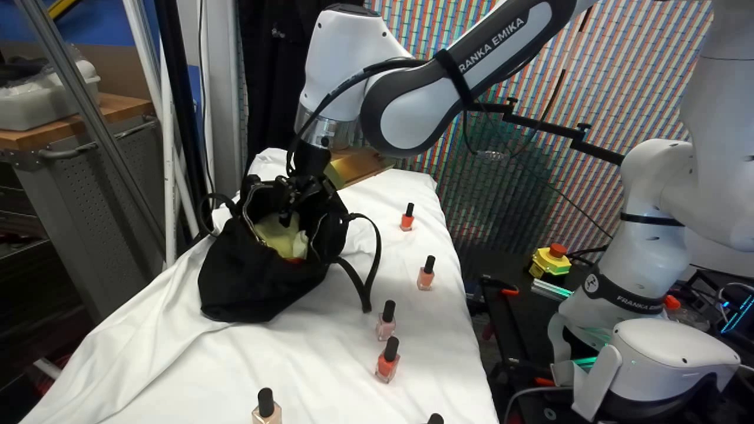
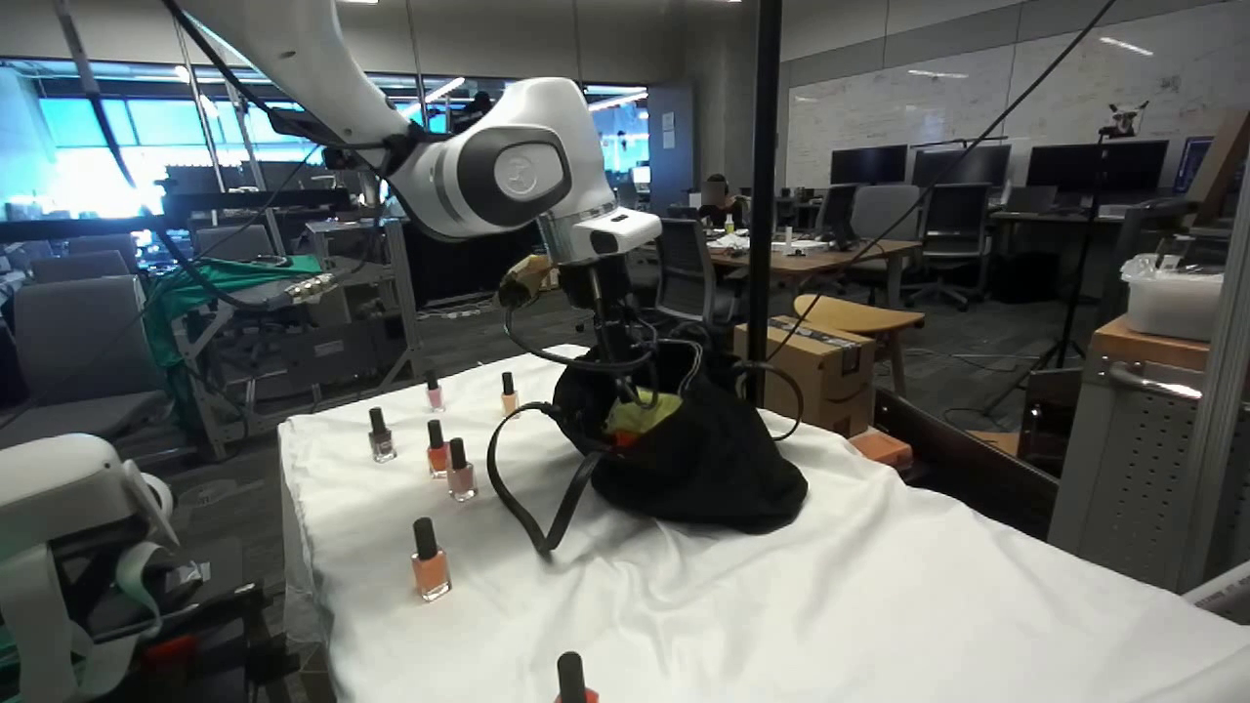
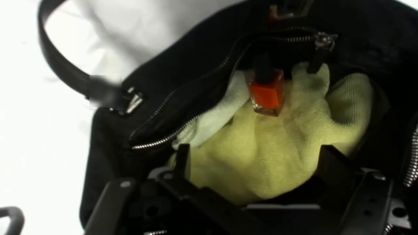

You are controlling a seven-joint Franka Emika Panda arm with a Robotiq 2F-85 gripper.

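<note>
Inside the black bag point(image 3: 113, 156), a red-orange nail polish bottle point(image 3: 266, 94) with a black cap rests on yellow cloth point(image 3: 250, 156). My gripper points down into the mouth of the bag, its fingers wide apart with nothing held between them. In the wrist view the bottle lies beyond the fingertips, toward the zipped side. From exterior view 1, the black bag point(image 1: 254, 282) stands slumped and unzipped on the white cloth. The gripper's lower part point(image 2: 627, 351) is partly hidden by the bag's rim in exterior view 2.
Several more polish bottles stand on the white-covered table, among them an orange one point(image 1: 407, 218), a peach one point(image 1: 425, 274) and a red one point(image 1: 387, 361). A bag strap point(image 1: 364, 282) loops over the cloth toward them. The table's front left is bare.
</note>
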